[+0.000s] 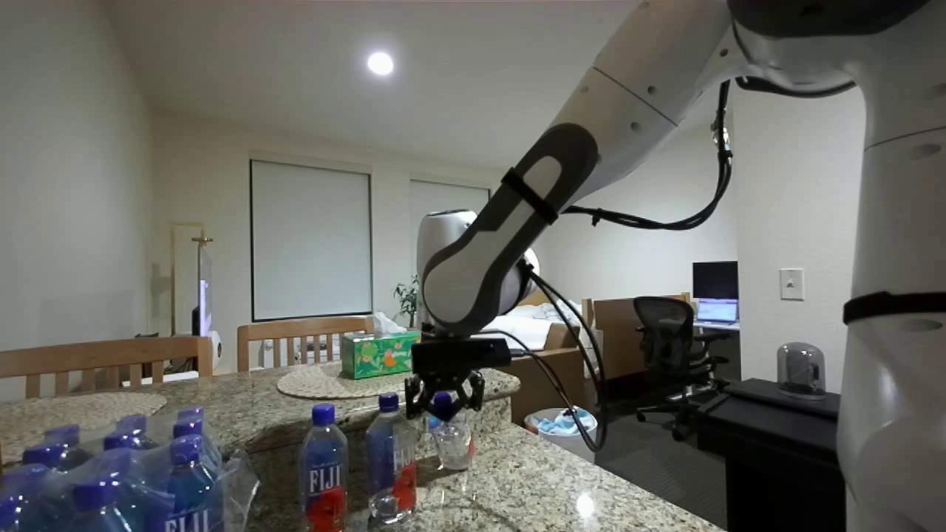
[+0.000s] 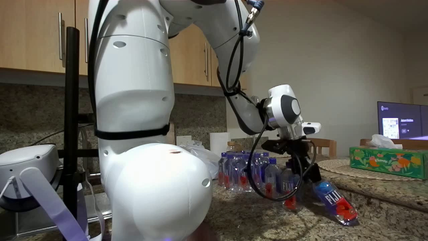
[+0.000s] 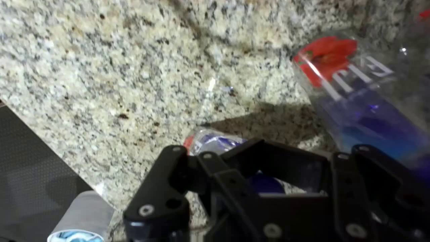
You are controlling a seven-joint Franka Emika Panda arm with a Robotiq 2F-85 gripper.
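My gripper (image 1: pixel 446 413) is above the granite counter with its fingers drawn together; it is shut, and I make out nothing held between the fingertips. A blue-capped Fiji water bottle (image 2: pixel 336 204) tilts steeply below and beside it in exterior view 2, cap end up towards the fingers. In the wrist view, part of this bottle (image 3: pixel 215 142) shows beyond the fingers, which cover much of it. Whether the cap touches the gripper, I cannot tell. Another Fiji bottle (image 1: pixel 391 465) stands close by, to the gripper's left in exterior view 1.
One more bottle (image 1: pixel 324 470) stands further left, near a plastic-wrapped pack of bottles (image 1: pixel 115 483). A green tissue box (image 1: pixel 381 353) rests on a woven mat on the raised ledge. Open counter (image 1: pixel 541 492) lies to the right, with a bin (image 1: pixel 563 427) beyond its edge.
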